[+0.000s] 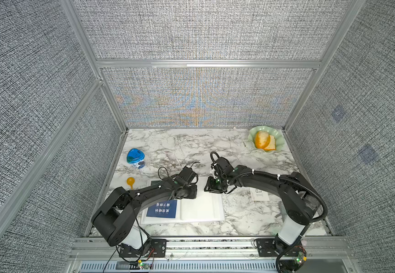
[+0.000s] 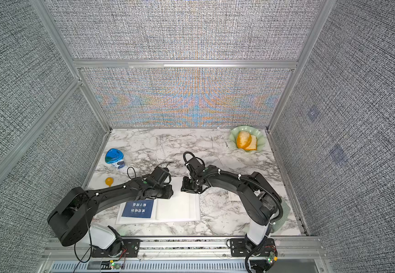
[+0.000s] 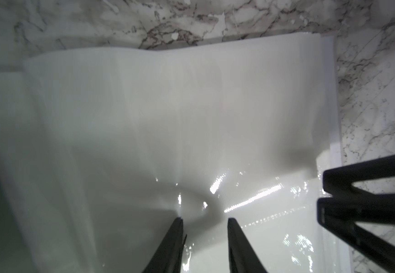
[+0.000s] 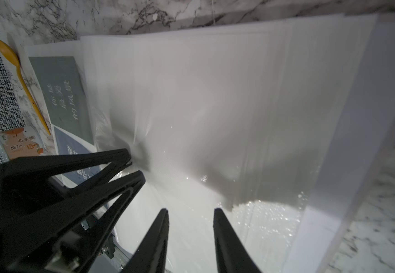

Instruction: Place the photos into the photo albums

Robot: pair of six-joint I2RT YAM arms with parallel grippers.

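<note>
The photo album [image 1: 202, 210] lies open, with clear empty sleeves on its right page [image 3: 192, 113]. On its left page are a grey-green card [image 4: 63, 93] and a dark blue card [image 1: 161, 209] with white writing. My left gripper hangs over the sleeve page, its fingers parted and nothing visible between them. My right gripper is over the same page, to the right of the left one, fingers apart with a gap showing sleeve. A whitish card [image 1: 259, 194] lies on the table to the right of the album, partly behind the right arm.
A yellow spoon [image 1: 131, 183] and a blue-lidded tub [image 1: 135, 157] stand left of the album. At the back right is a green bowl [image 1: 279, 134] with bread [image 1: 262, 139]. The marble table's middle back is clear.
</note>
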